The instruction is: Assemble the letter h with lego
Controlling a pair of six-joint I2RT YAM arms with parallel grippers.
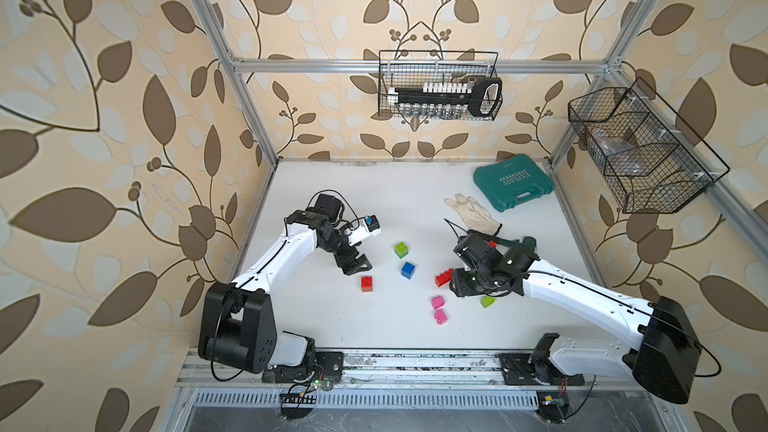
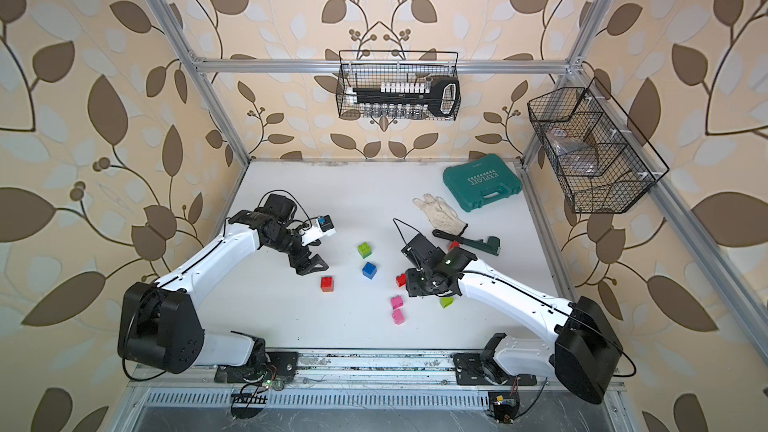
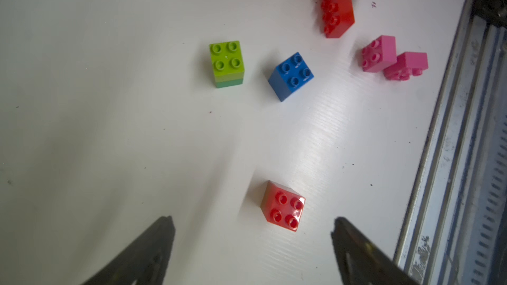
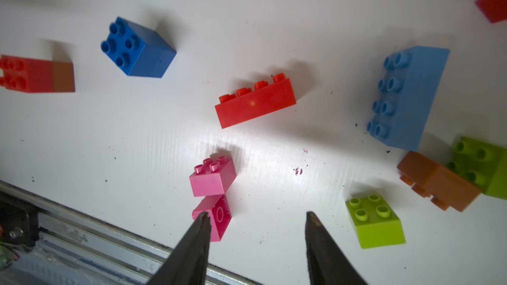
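Observation:
My left gripper is open and empty above the table, with a red square block point(image 3: 284, 205) lying beyond the gap between its fingers. Further off in the left wrist view are a green stack point(image 3: 227, 63) of two shades and a blue block point(image 3: 291, 75). Over the right half my right gripper hangs open, nothing between its fingers. The right wrist view shows a long red brick point(image 4: 256, 103) on its side, two pink bricks point(image 4: 213, 176) touching, a light-blue long brick point(image 4: 409, 97), a brown brick point(image 4: 438, 180) and a lime brick point(image 4: 375, 220), all loose.
At the back right lie a green case point(image 1: 513, 181), a pale glove point(image 1: 472, 213) and a dark-handled tool point(image 2: 480, 245). Another green brick point(image 4: 483, 164) touches the brown one. The table's back left is bare; a metal rail point(image 1: 416, 360) runs along the front edge.

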